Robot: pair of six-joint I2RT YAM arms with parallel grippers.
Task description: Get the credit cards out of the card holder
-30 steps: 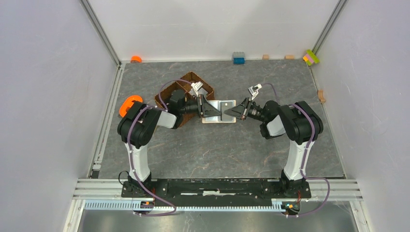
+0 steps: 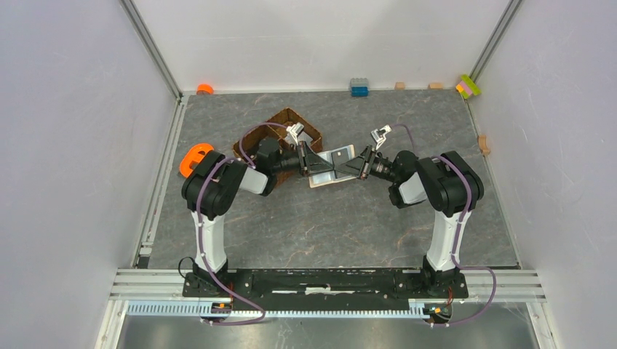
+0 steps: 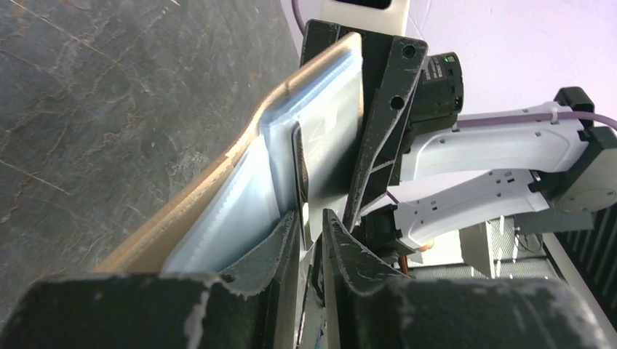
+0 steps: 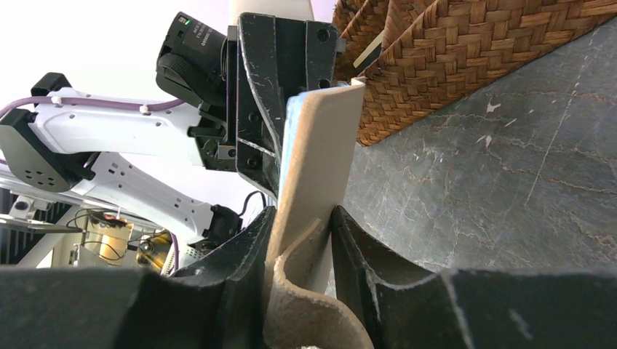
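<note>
The tan card holder [image 4: 331, 145] with clear sleeves [image 3: 284, 116] spans the space between my two arms, tilted in the top view. A dark, thin card [image 3: 300, 167] shows edge-on against the sleeves in the left wrist view. Its lower end comes between the tips of my left gripper, which are a little apart; contact with both is unclear. The holder runs between the fingers of my right gripper, which stand wide apart on either side of it. How firmly they press on it cannot be seen.
A brown woven basket [image 4: 473, 51] with compartments lies behind and under the left arm. An orange object [image 2: 195, 158] sits at the left, and blue and grey blocks [image 2: 359, 87] at the back. The grey tabletop [image 2: 331, 225] in front is clear.
The holder has gone from level to tilted, its right end now higher in the top view. My left gripper has shifted slightly right; the right arm has barely moved.
</note>
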